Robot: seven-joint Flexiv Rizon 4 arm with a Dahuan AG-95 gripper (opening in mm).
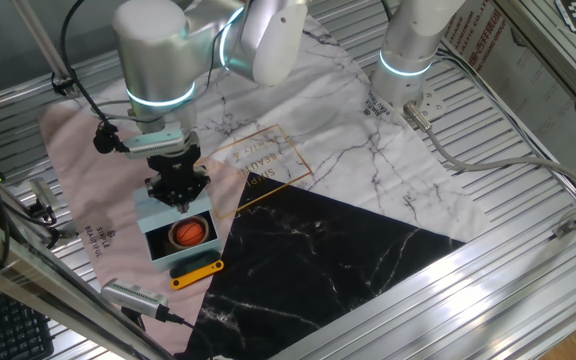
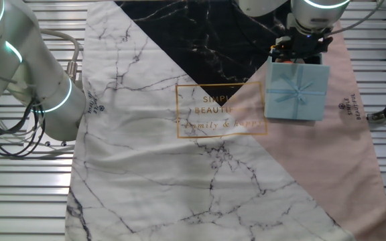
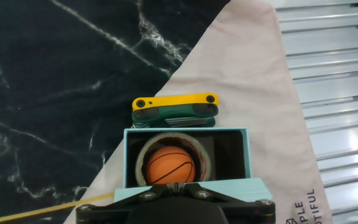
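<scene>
A light blue box [image 1: 185, 257] stands on the pink part of the cloth, its inside partly uncovered. Within it lie a tape roll [image 3: 141, 155] and a small orange basketball [image 3: 170, 165] resting in the roll's ring. The box's lid [image 2: 295, 92], with a ribbon bow on top, covers the side nearer the arm. My gripper is over the lid's edge beside the opening, fingertips together. Nothing shows between them; whether they touch the lid I cannot tell.
A yellow and green folding tool [image 3: 175, 99] lies just outside the box's open side. The base of my own arm [image 1: 406, 62] stands across the table. The marble-print cloth [image 2: 153, 161] is bare over a wide area. A camera-like device [image 1: 135, 297] sits near the box.
</scene>
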